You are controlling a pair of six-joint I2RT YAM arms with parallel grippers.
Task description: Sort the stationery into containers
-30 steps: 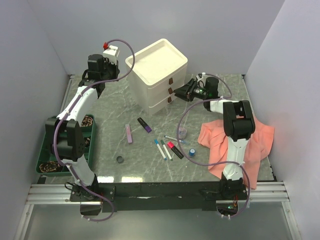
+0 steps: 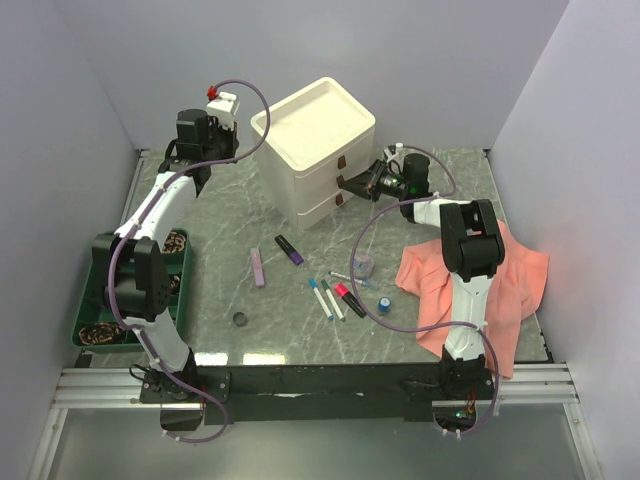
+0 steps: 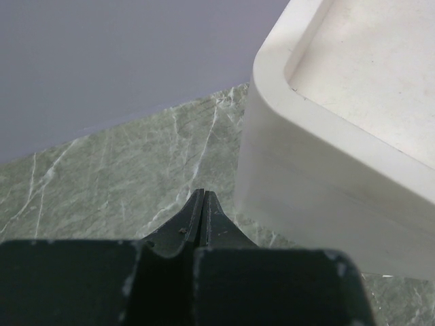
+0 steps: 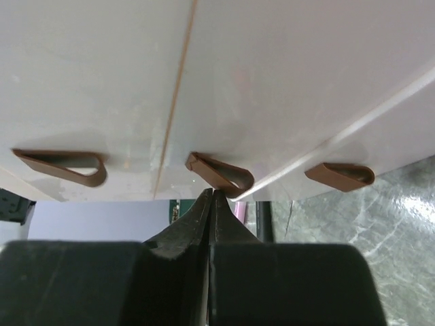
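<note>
A white drawer unit (image 2: 312,130) stands at the back, its drawers closed. My right gripper (image 2: 350,183) is shut at the middle leather pull (image 4: 219,173), its tips just below it, nothing visible between them. My left gripper is shut and empty, left of the unit's top corner. Loose stationery lies on the table: a pink item (image 2: 257,268), a dark purple marker (image 2: 289,249), a blue-capped pen (image 2: 321,300), several other pens and markers (image 2: 352,302), and a small blue container (image 2: 384,305).
A green bin (image 2: 178,295) with patterned contents sits at the left, partly under the left arm. A salmon cloth (image 2: 515,300) lies at the right. A dark ring (image 2: 240,319) lies front left. The table's middle left has a pink item and a dark purple marker on it.
My right gripper has moved slightly left, closer to the middle drawer pull, and looks more closed. The left arm and the objects have not visibly moved.
</note>
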